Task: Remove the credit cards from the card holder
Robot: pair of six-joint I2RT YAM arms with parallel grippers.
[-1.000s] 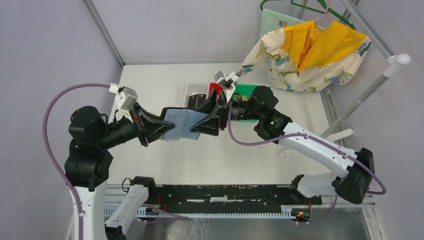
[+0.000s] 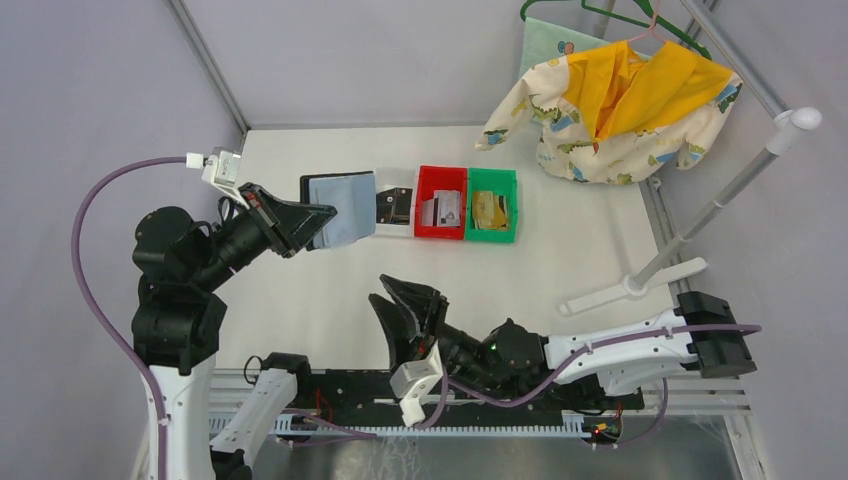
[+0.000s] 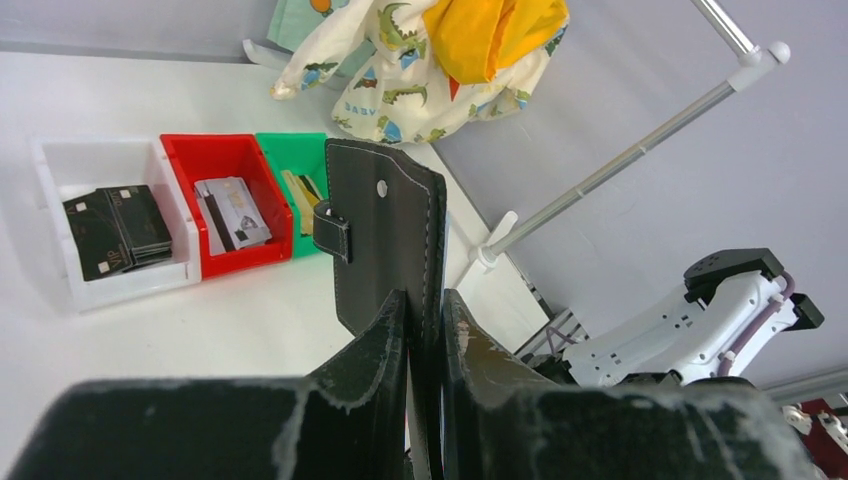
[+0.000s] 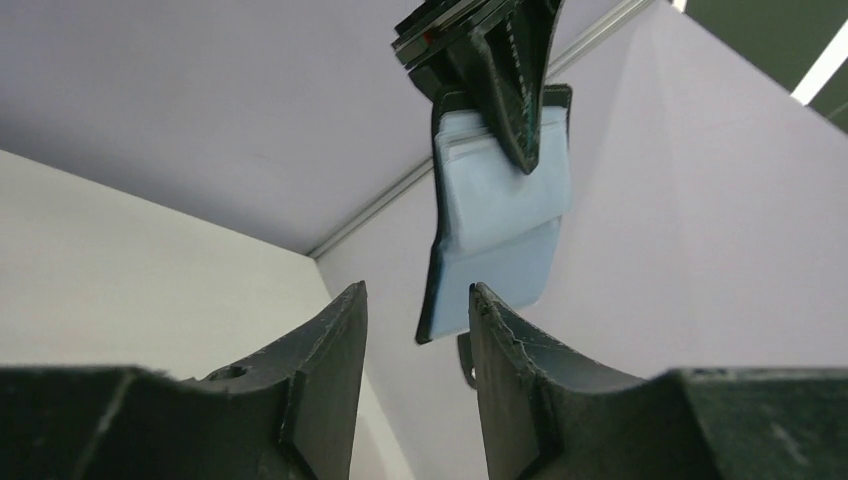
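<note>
A card holder with a black cover and pale blue inner sleeves (image 2: 350, 208) hangs left of the bins, its blue side showing from above. My left gripper is shut on the edge of its black cover (image 3: 385, 235), whose strap and snap face the left wrist camera. Lower down, over the table's front, my right gripper (image 2: 385, 290) stands part open with nothing between its fingers. In the right wrist view the holder's blue sleeves (image 4: 500, 260) appear beyond the right fingers (image 4: 325, 375), clear of them. I cannot tell whether any card is inside.
Black cards (image 3: 115, 230) lie in the white bin (image 3: 62, 250), pale cards (image 3: 235, 212) in the red bin (image 3: 245, 260), and gold ones (image 2: 489, 210) in the green bin (image 2: 491, 238). Clothes (image 2: 620, 110) hang from a rack at the back right. Mid-table is clear.
My right gripper was at the holder's right edge; it has pulled away toward the front. My left gripper moved slightly left with the holder.
</note>
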